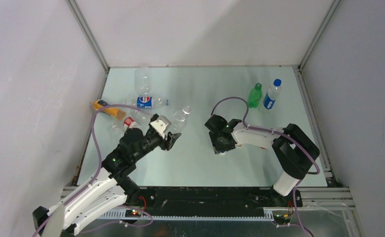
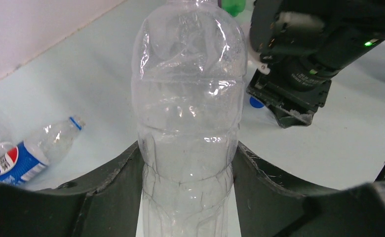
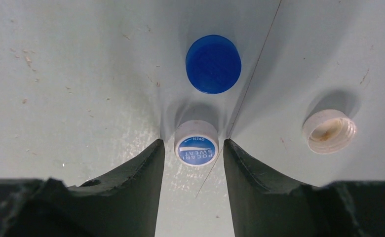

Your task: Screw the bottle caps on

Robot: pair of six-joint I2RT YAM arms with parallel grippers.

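Note:
My left gripper (image 1: 167, 139) has its fingers on either side of a clear bottle (image 2: 190, 113), which stands upright between them in the left wrist view. My right gripper points down over the table, part open, its fingertips either side of a white cap with a blue label (image 3: 196, 148); whether they touch it is not clear. A blue cap (image 3: 213, 63) lies just beyond, and a white cap (image 3: 328, 132) lies open side up to the right.
Several bottles lie at the back left, among them a Pepsi bottle (image 1: 145, 102) and an orange one (image 1: 109, 109). A green bottle (image 1: 254, 96) and a blue-capped bottle (image 1: 272, 96) are at the back right. The middle back is clear.

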